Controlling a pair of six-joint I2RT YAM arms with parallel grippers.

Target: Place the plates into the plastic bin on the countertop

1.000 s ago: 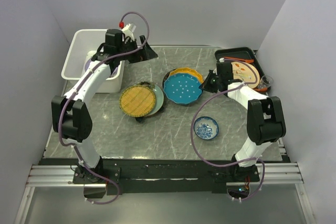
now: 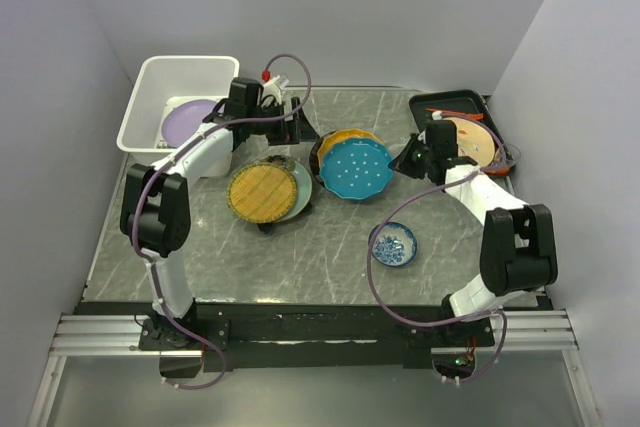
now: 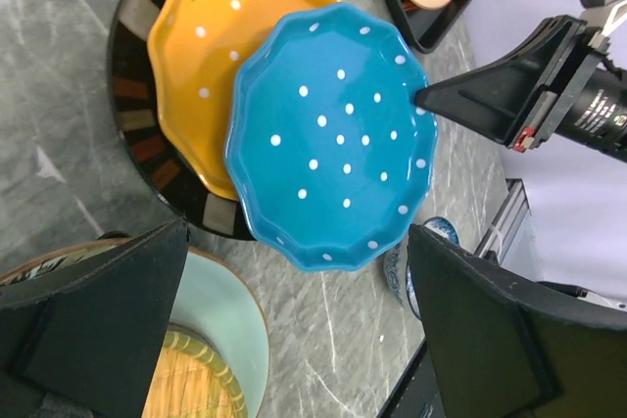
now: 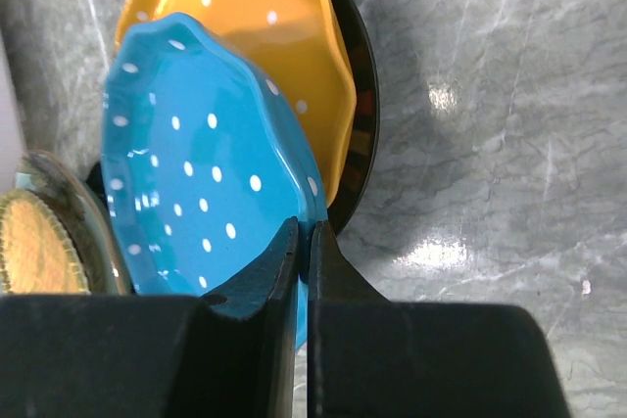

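Observation:
A blue polka-dot plate (image 2: pixel 355 169) lies tilted over a yellow plate (image 3: pixel 191 26) and a dark plate (image 3: pixel 137 75). My right gripper is shut on the blue plate's right rim. My left gripper (image 2: pixel 300 122) hangs open above and left of these plates. A woven yellow plate (image 2: pixel 260 192) sits on a pale green one (image 2: pixel 298 197) at centre left. A small blue-patterned dish (image 2: pixel 393 245) lies front right. The white plastic bin (image 2: pixel 150 87) at back left holds a purple plate (image 2: pixel 185 122).
A black tray (image 2: pixel 430 102) with a round board (image 2: pixel 472 142) and utensils sits back right, a glass beside it. The front of the marble countertop (image 2: pixel 240 267) is mostly clear.
My left gripper has moved right and down from over the bin's side toward the plates. My right gripper has moved slightly right, and the blue plate has shifted slightly with it.

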